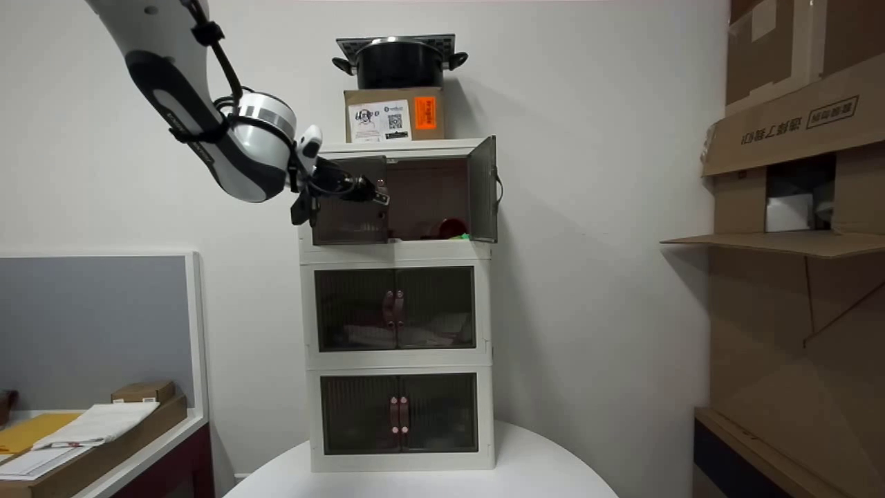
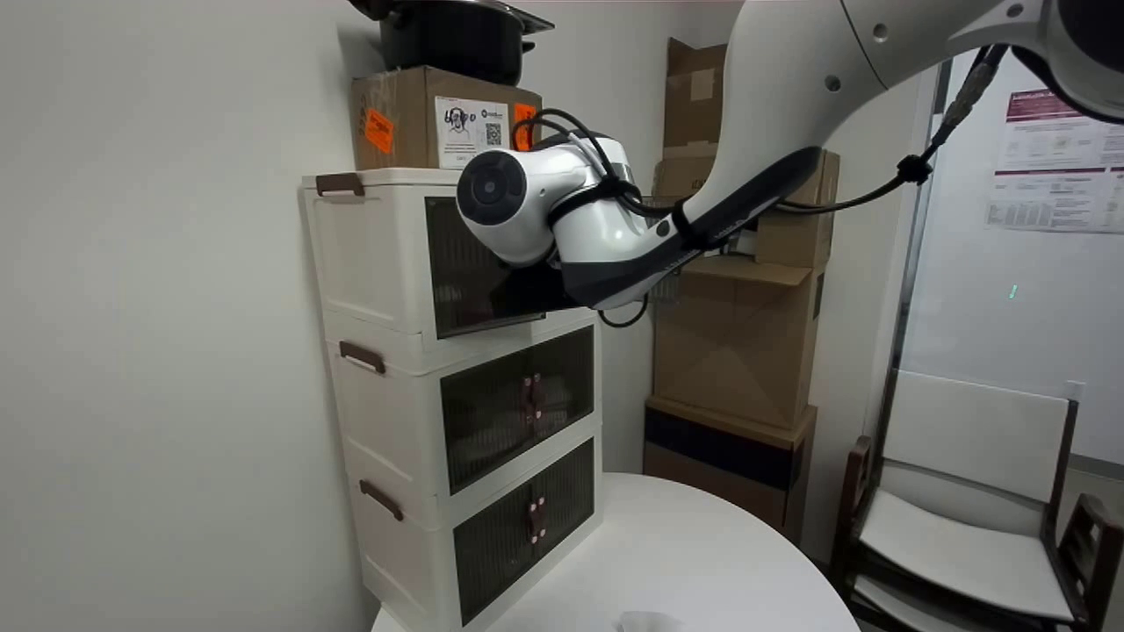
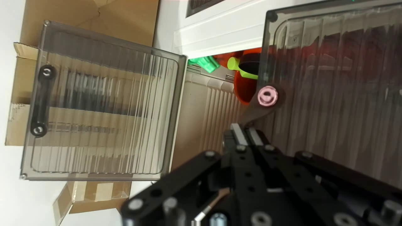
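Note:
The upper cabinet section has two smoky ribbed doors. Its right door (image 1: 483, 191) stands wide open, and its left door (image 1: 352, 220) covers most of the left half. In exterior view 1 my gripper (image 1: 382, 198) is at the left door's free edge, by the handle. The wrist view shows the gripper shut, its fingertips close together over the lower part of the brown handle (image 3: 260, 108). I see nothing clearly between the fingers, and contact with the handle cannot be told. In exterior view 2 the arm hides the gripper.
Red, lime and green items (image 3: 205, 63) sit inside the upper section. A cardboard box (image 1: 394, 115) carrying a black pot (image 1: 399, 65) stands on the cabinet. The two lower sections have shut doors. Free white tabletop (image 2: 695, 558) lies in front.

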